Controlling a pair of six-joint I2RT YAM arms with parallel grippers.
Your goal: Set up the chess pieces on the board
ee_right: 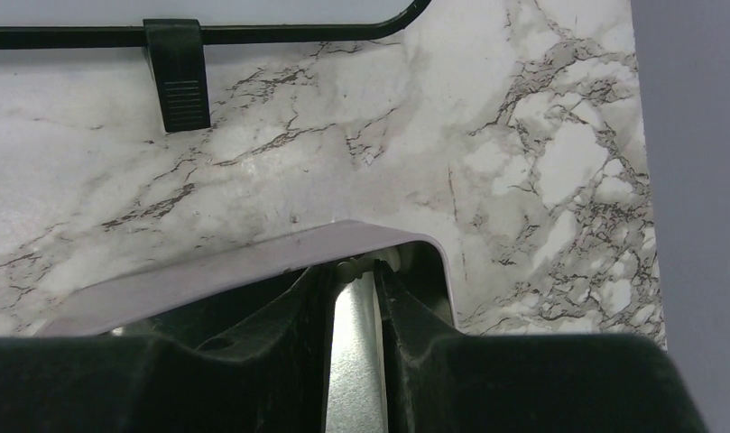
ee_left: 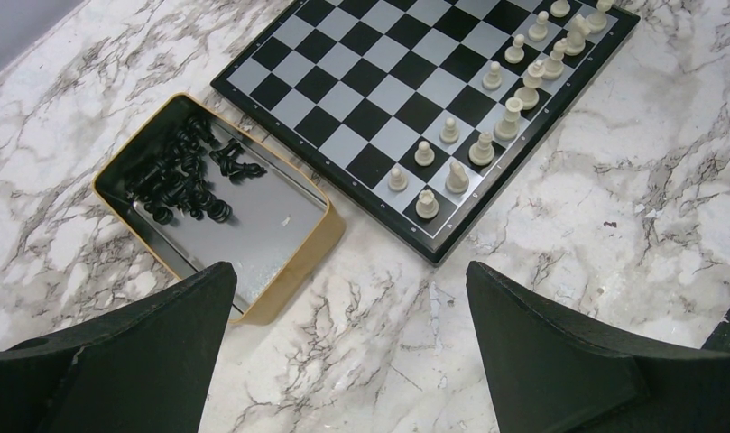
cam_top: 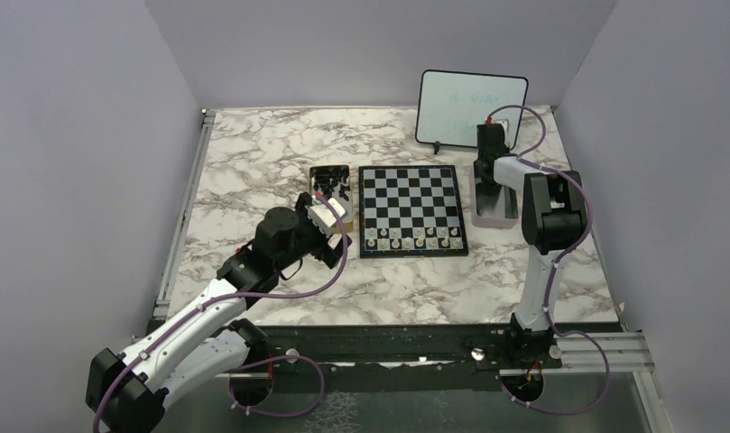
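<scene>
White pieces (ee_left: 481, 149) stand upright in two rows along the near side of the chessboard (cam_top: 412, 194); the pawn row has a bare square (ee_left: 470, 104) partway along. Black pieces (ee_left: 185, 176) lie heaped in the tan-rimmed box (ee_left: 271, 296) left of the board. Near that box my left gripper is open and empty. At the far end of the pinkish box (ee_right: 253, 262), my right gripper reaches down with a gap between its fingers. A small white piece shows at its fingertips, partly hidden.
A whiteboard (cam_top: 460, 104) on clip feet (ee_right: 182, 81) stands just behind the right-hand box. The right wall (ee_right: 704, 162) rises close beyond the table edge. Bare marble tabletop (cam_top: 397, 293) lies in front of the board.
</scene>
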